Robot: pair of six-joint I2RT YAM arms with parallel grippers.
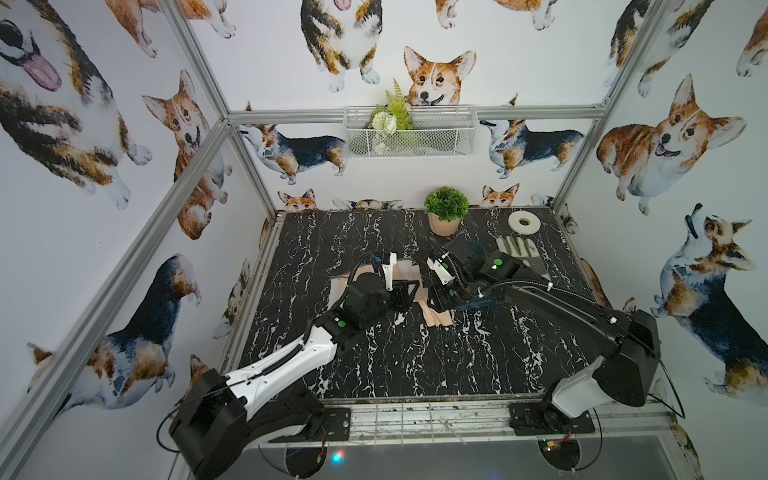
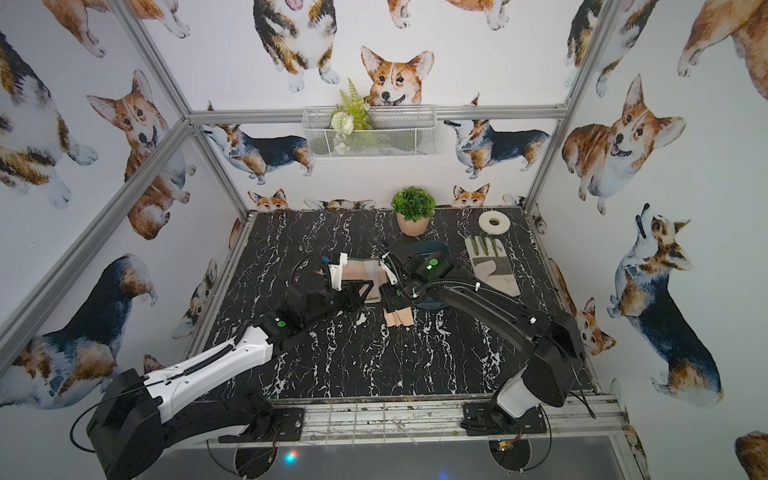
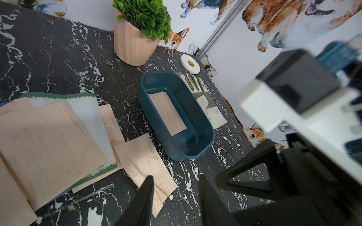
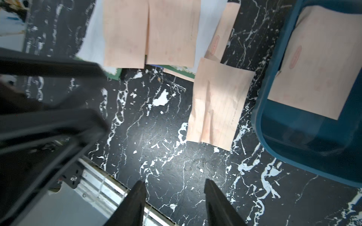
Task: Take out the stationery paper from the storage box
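The blue storage box holds a pink paper. Just left of it a creased pink paper lies on the table, beside overlapping pink and white sheets. My left gripper hangs over the papers at the table's middle, fingers apart with nothing between them. My right gripper is above the table by the box's near-left corner, open and empty.
A potted plant stands at the back, with a tape roll and a grey and white glove to the right. The table's left and front are clear.
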